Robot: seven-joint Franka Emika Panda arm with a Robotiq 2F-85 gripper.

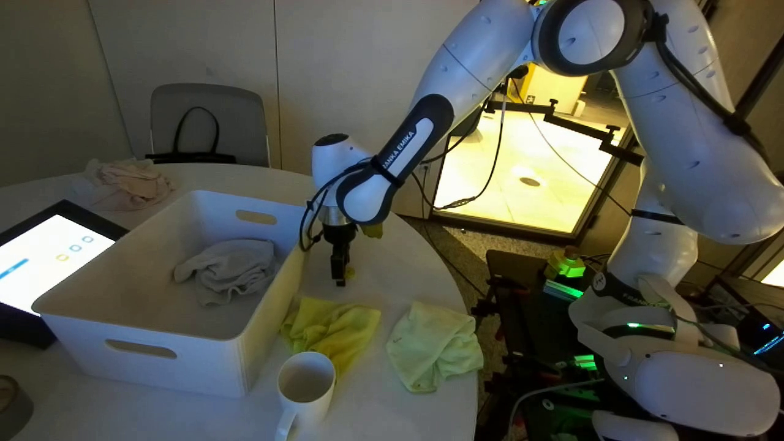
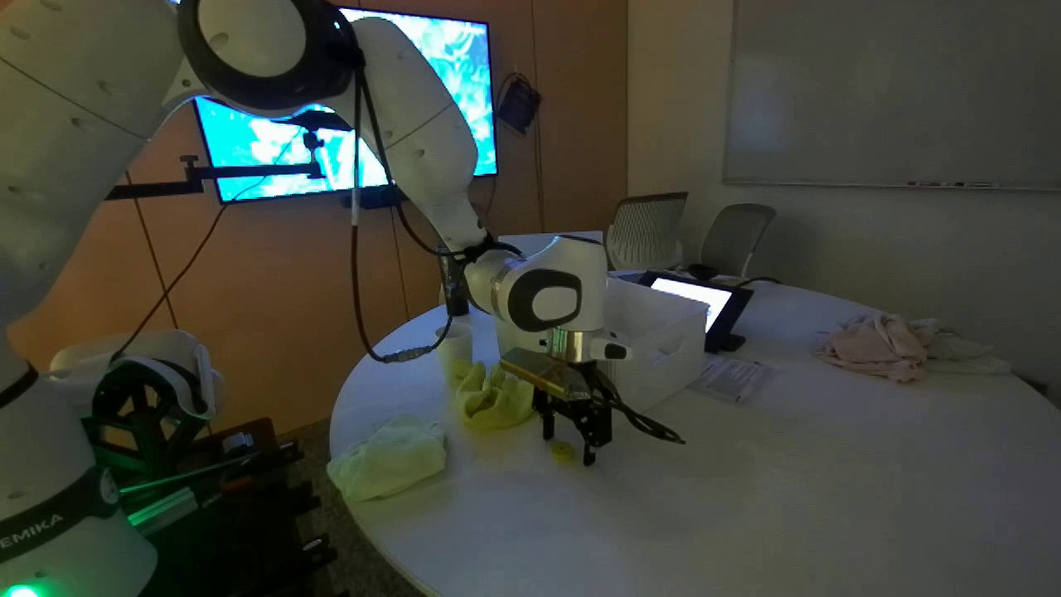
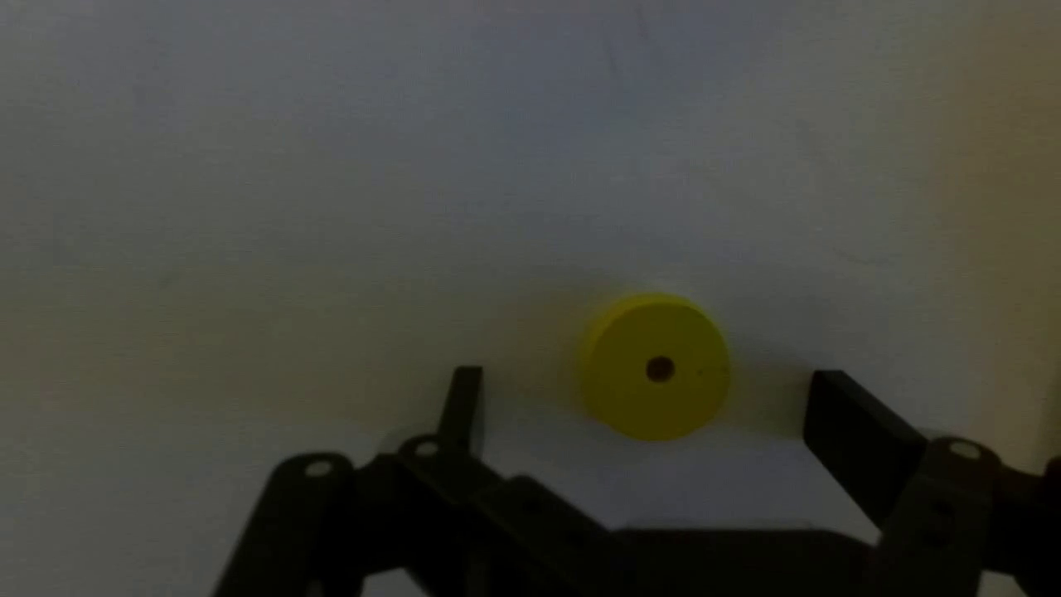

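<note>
A small round yellow disc [image 3: 657, 368] with a dark hole in its middle lies on the white table. In the wrist view my gripper is open above it, one finger on each side and a clear gap to both. The disc is nearer the right finger [image 3: 857, 438] than the left. From the second exterior view, the yellow disc [image 2: 563, 453] shows on the table by the fingertips of the gripper [image 2: 569, 448]. The first exterior view shows the gripper [image 1: 339, 280] side-on, partly covering the disc [image 1: 350, 273].
Close by stands a white bin [image 1: 169, 334] with a grey cloth [image 1: 231, 271] inside. A yellow cloth [image 1: 331, 323], a pale green cloth [image 1: 433, 346] and a white mug [image 1: 305, 389] lie or stand nearer the front. The table's right half has a crumpled pink cloth on it in the second exterior view.
</note>
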